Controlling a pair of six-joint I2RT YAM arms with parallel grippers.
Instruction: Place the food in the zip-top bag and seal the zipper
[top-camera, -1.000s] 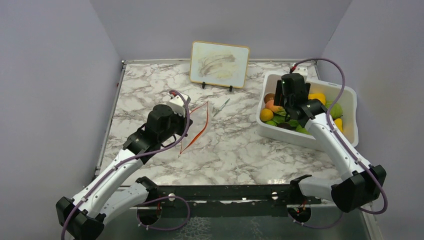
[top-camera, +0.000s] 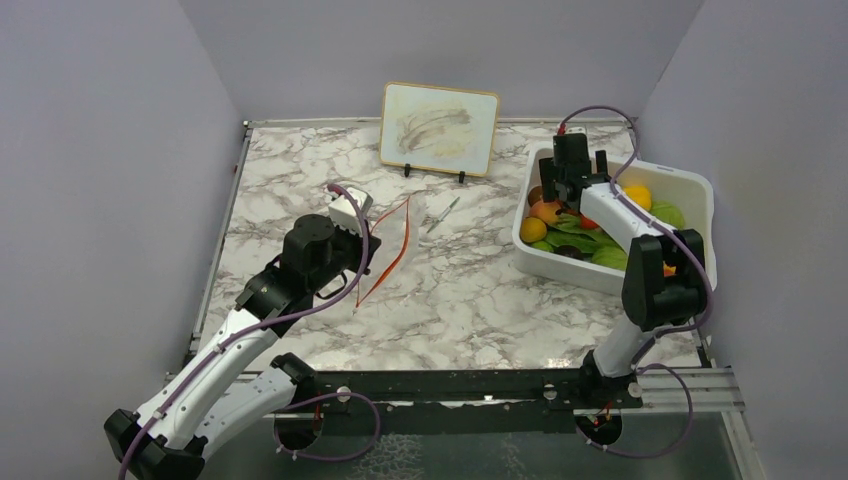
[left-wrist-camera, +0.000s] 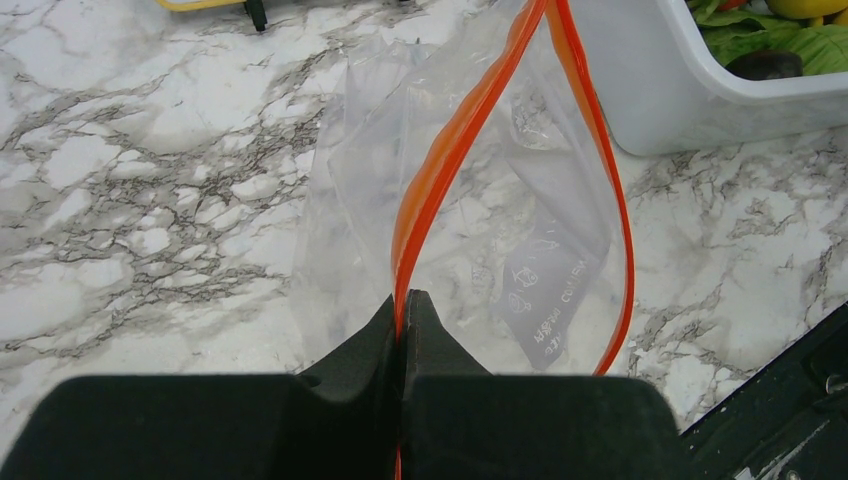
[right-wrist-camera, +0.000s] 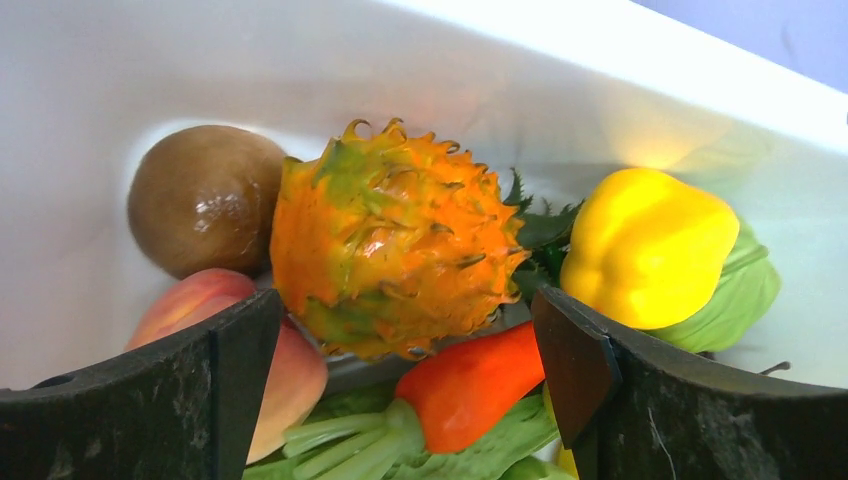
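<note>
A clear zip top bag (left-wrist-camera: 470, 230) with an orange zipper edge gapes apart over the table. My left gripper is shut on one orange edge; the other edge curves away to the right, free. In the top view the bag (top-camera: 392, 250) hangs beside that gripper. Over the white bin my right gripper stands open, nothing held. Between and beyond its fingers lies a spiky orange horned fruit (right-wrist-camera: 400, 240). Around it are a brown round fruit (right-wrist-camera: 205, 200), a peach (right-wrist-camera: 290, 385), a red pepper-like vegetable (right-wrist-camera: 470, 385) and a yellow bell pepper (right-wrist-camera: 648, 248).
The white bin (top-camera: 570, 268) fills the right side of the table, its walls close around the right gripper. A small whiteboard (top-camera: 438, 125) stands at the back, and a pen (top-camera: 443, 214) lies right of the bag. The front middle is clear.
My right gripper has shifted left and toward the back of the bin, its arm drawing in. The left gripper and the bag moved slightly left.
</note>
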